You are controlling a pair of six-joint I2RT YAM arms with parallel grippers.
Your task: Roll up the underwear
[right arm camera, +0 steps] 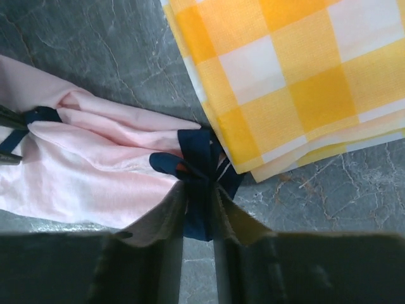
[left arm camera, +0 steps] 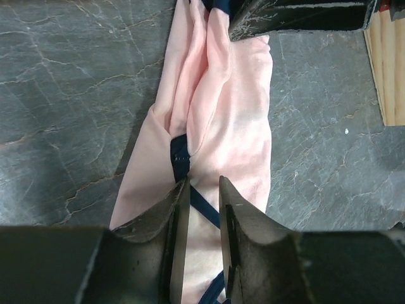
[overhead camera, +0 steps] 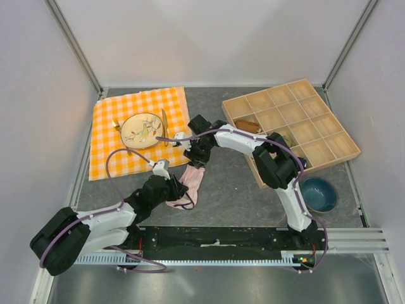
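Note:
The pink underwear [left arm camera: 243, 139] with navy trim lies lengthwise on the dark table, its upper layer folded into long creases. In the left wrist view my left gripper is low over it with fingertips a little apart, near the navy band; it is part open. My right gripper is at the other end, its fingertips on the bunched navy waistband [right arm camera: 193, 142]; whether they are closed on it is hard to tell.
A yellow checked cloth [overhead camera: 104, 164] with a plate [overhead camera: 133, 126] and cutlery lies at the back left, touching the underwear's end. A wooden compartment tray [overhead camera: 323, 126] and a blue bowl [overhead camera: 319, 194] occupy the right.

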